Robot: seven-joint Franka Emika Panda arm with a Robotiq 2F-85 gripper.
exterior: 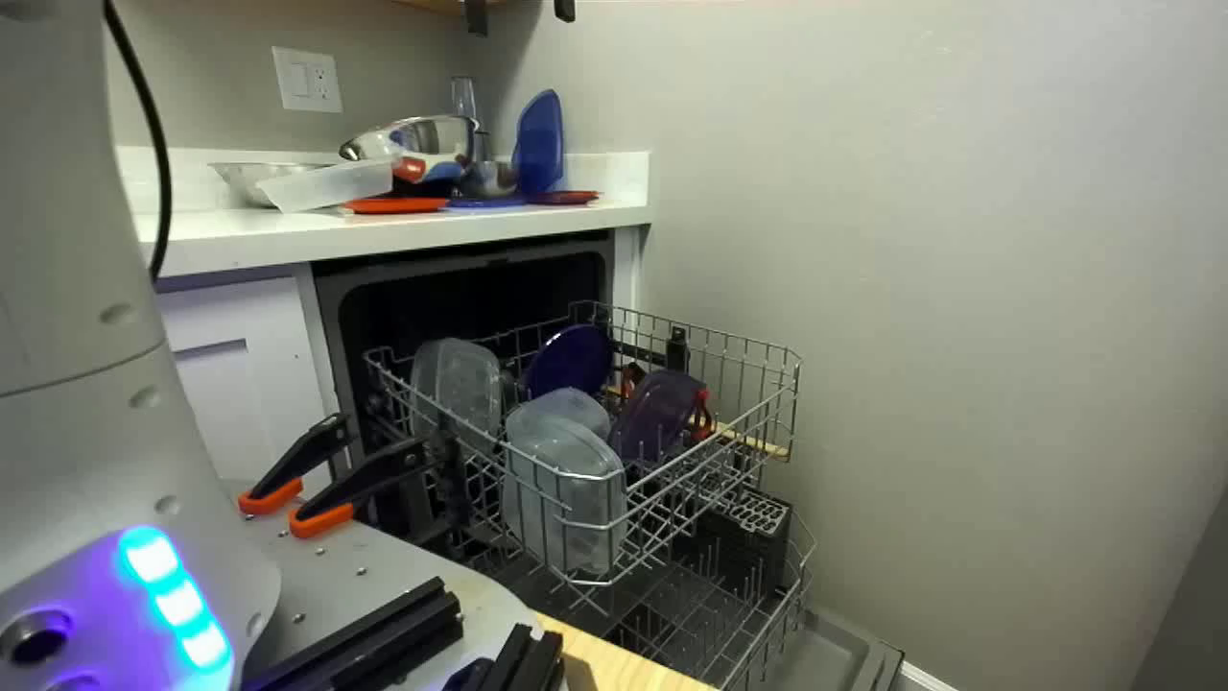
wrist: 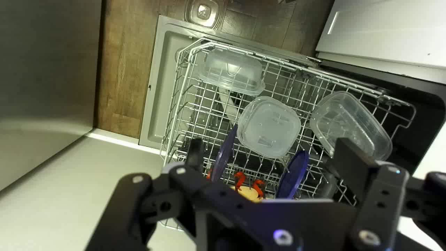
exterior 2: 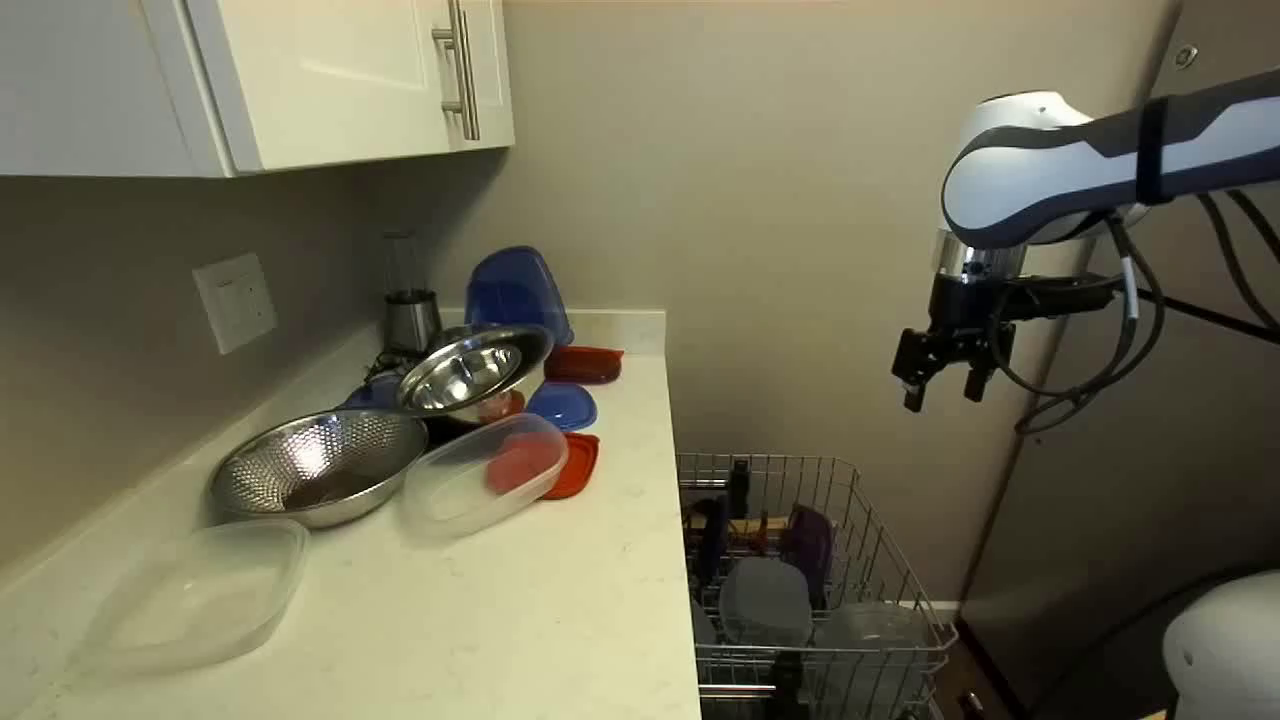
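My gripper (exterior 2: 945, 396) hangs in the air above the dishwasher's pulled-out rack, its fingers spread wide with nothing between them. From the wrist view, the upper wire rack (wrist: 190, 62) lies below the fingers. Three clear plastic containers stand in it: one at the front corner (wrist: 232, 71), one in the middle (wrist: 268, 127) and one toward the machine's opening (wrist: 350, 122). Two dark blue or purple lids, a left lid (wrist: 224, 154) and a right lid (wrist: 293, 175), lean on edge among the tines. Between them are red-orange pieces (wrist: 240, 180) by a pale wooden item (wrist: 248, 193).
On the counter (exterior 2: 576, 624) are a colander (exterior 2: 321, 462), metal bowls (exterior 2: 474, 370), a clear container (exterior 2: 480, 474), another clear container (exterior 2: 198, 594), and red and blue lids. A glass container (wrist: 204, 11) sits on the floor. A wall bounds the rack's side.
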